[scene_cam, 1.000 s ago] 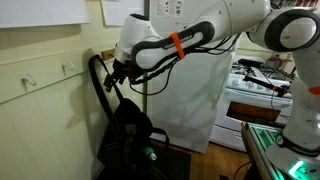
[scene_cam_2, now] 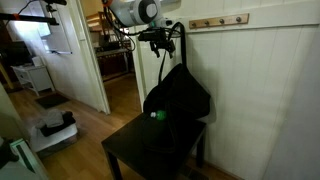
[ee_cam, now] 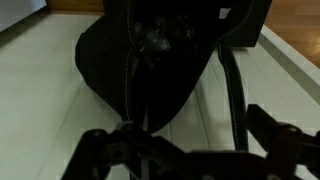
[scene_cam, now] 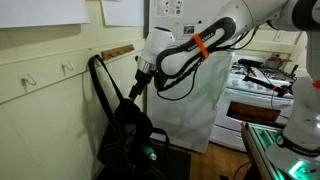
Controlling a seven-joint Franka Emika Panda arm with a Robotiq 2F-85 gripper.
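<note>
A black bag [scene_cam: 128, 122] leans against the white wall, its lower part on a low black table [scene_cam_2: 125, 150]. Its long strap [scene_cam: 104, 85] rises in a loop toward the wooden peg rail; whether a peg holds it cannot be made out. My gripper [scene_cam: 146, 95] stands open at about the height of the strap's upper part, to its right in exterior view 1. Exterior view 2 has the gripper [scene_cam_2: 163, 49] in front of the raised strap. In the wrist view, the bag [ee_cam: 165, 85] lies beyond the spread fingers, and a strap [ee_cam: 234, 95] runs down near the right finger.
The wooden peg rail [scene_cam_2: 220, 20] is fixed to the wall above. A small green object [scene_cam: 150, 153] lies by the bag. A white stove [scene_cam: 255, 98] stands at the back right in exterior view 1. Open floor [scene_cam: 218, 162] lies to the right of the table.
My gripper has moved rightward and slightly down in exterior view 1, away from the strap's upper loop. The bag and strap appear to have stayed in place.
</note>
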